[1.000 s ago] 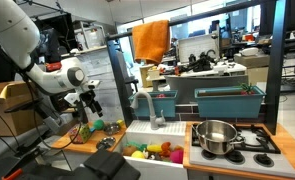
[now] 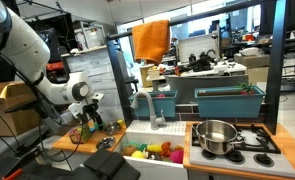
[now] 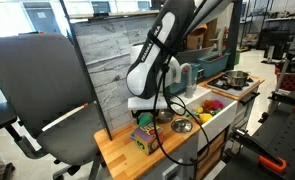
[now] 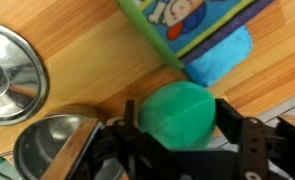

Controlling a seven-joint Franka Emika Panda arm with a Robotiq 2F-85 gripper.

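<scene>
In the wrist view a rounded green object (image 4: 177, 108) lies between the fingers of my gripper, which are apart on either side of it. Whether they press on it does not show. Exterior view 2 has the gripper (image 3: 147, 112) pointing down over the wooden counter, right at the green object and close behind a colourful printed item (image 3: 142, 139). That item (image 4: 192, 22), with a cartoon figure and a blue corner piece (image 4: 223, 55), lies just beyond the green object in the wrist view.
A shiny round metal lid (image 4: 12, 75) and a metal pot (image 4: 49, 145) lie close on the left in the wrist view. The sink (image 2: 152, 134), holding several coloured toy foods, is to the right. Farther right, a steel pot (image 2: 217, 136) stands on the stove.
Over the last second the arm has come down toward the counter, and the gripper has dropped from above the green object to its level. The sink and stove areas look unchanged.
</scene>
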